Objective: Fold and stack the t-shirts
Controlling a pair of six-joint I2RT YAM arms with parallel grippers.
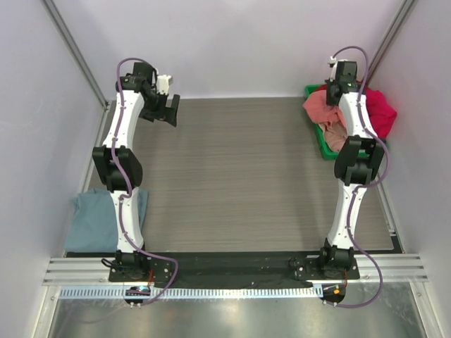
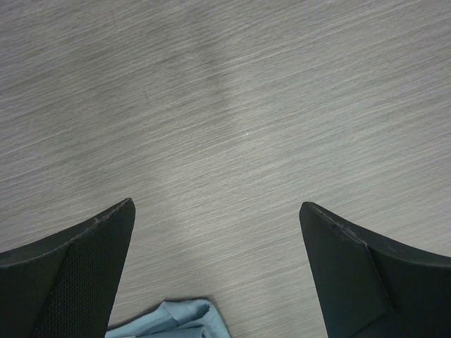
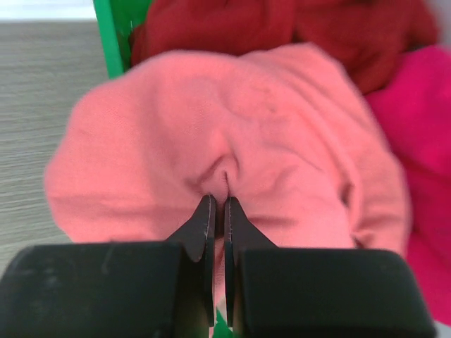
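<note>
A blue shirt (image 1: 106, 218) lies at the near left of the floor; a blue fold also shows at the bottom of the left wrist view (image 2: 176, 313). At the far right, a green bin (image 1: 318, 141) holds a salmon shirt (image 3: 141, 141), a dark red cloth (image 3: 331, 28) and a bright pink one (image 1: 380, 113). My right gripper (image 1: 331, 98) is shut on the salmon shirt, which is bunched between its fingertips. My left gripper (image 1: 158, 113) stands open over bare floor at the back left, nothing between its fingers.
The wide middle of the grey floor (image 1: 232, 176) is clear. Pale walls close in the left, back and right; the bin sits close against the right wall.
</note>
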